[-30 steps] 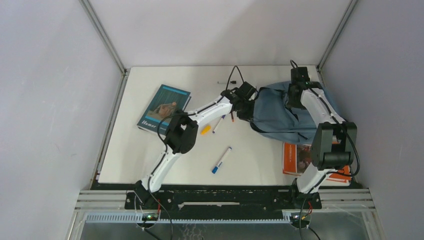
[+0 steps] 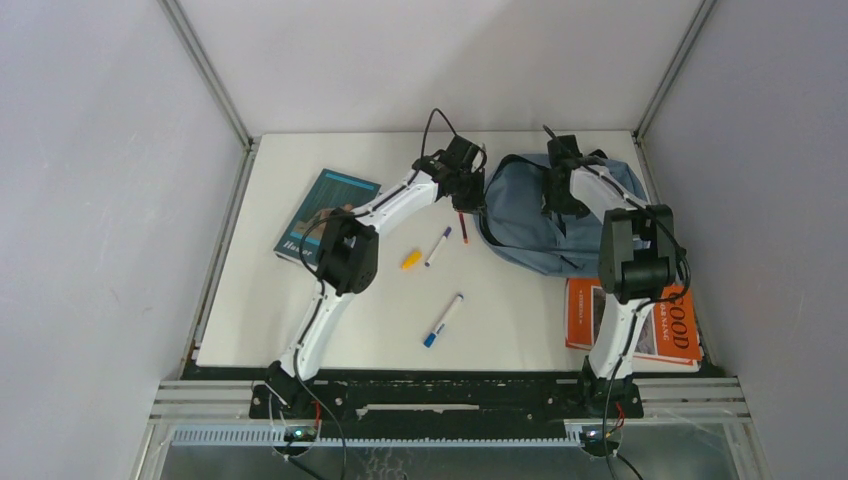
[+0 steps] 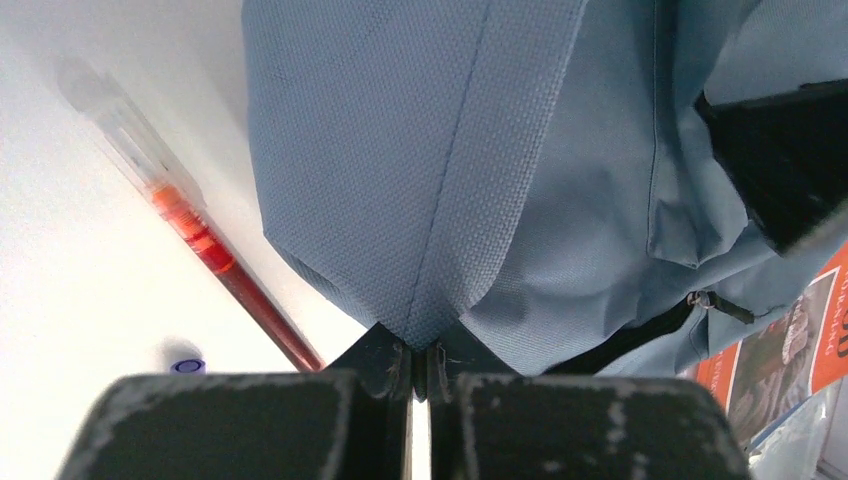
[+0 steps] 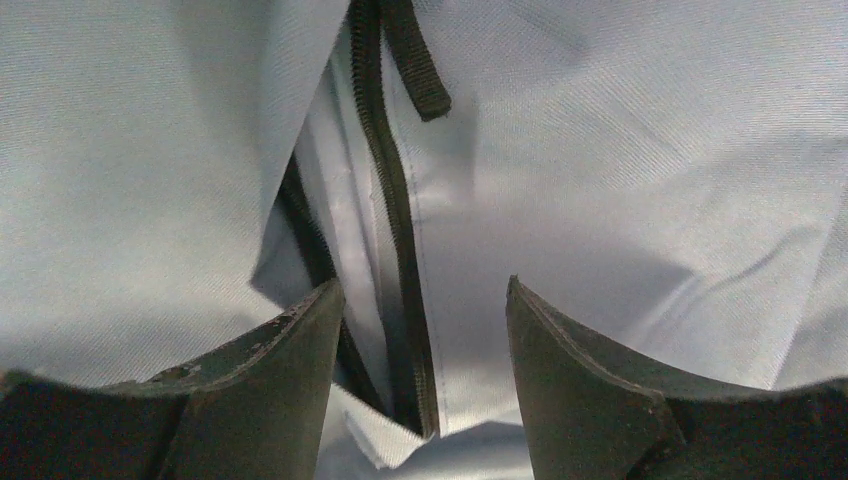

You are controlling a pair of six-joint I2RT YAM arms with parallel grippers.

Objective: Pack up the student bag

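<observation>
The blue-grey bag (image 2: 525, 240) lies open at the back right of the table. My left gripper is shut on the folded cloth of its left edge. Over the middle of the bag, my right gripper stands open above a black zipper (image 4: 405, 240), with no cloth clearly pinched. Left of the bag lie a red pen (image 3: 235, 275), a white marker (image 2: 437, 248) and a yellow highlighter (image 2: 411, 259). A blue-capped marker (image 2: 443, 322) rests nearer the front. The teal book (image 2: 310, 222) at the left is partly hidden by my left arm.
Orange books (image 2: 580, 315) lie at the front right, partly under my right arm and close to the bag's front edge. The table (image 2: 500, 325) is bare along the front left.
My left gripper has moved left and slightly back, drawing the bag's left edge with it. My right gripper has shifted left over the bag.
</observation>
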